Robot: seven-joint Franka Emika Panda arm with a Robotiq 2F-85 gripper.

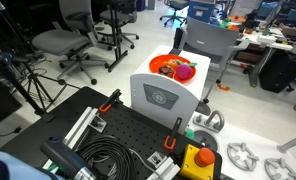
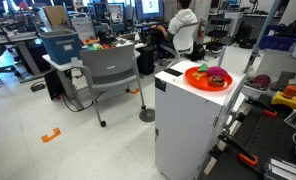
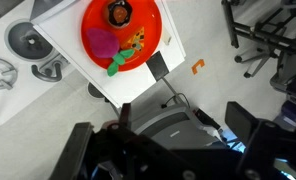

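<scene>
A red plate (image 3: 153, 72) shows at the top of the wrist view. On it lie a purple round item (image 3: 102, 43), a green piece (image 3: 117, 64), a dark round item with a brown middle (image 3: 118, 13) and small yellow-orange bits (image 3: 138, 40). In the second exterior view the same red plate (image 2: 191, 82) rests on a white surface. My gripper spans the bottom of the wrist view, its dark fingers (image 3: 246, 122) wide apart, with nothing held between them. It appears off to the side of the plate, over a chair. Neither exterior view clearly shows the gripper.
A toy sink (image 3: 26, 40) and a burner (image 3: 1, 73) lie left of the plate in the wrist view. A grey chair (image 2: 112, 72) stands behind the white cabinet (image 2: 183, 130). In the first exterior view, a yellow box (image 1: 199, 162) and coiled black cable (image 1: 106, 157) are near the front.
</scene>
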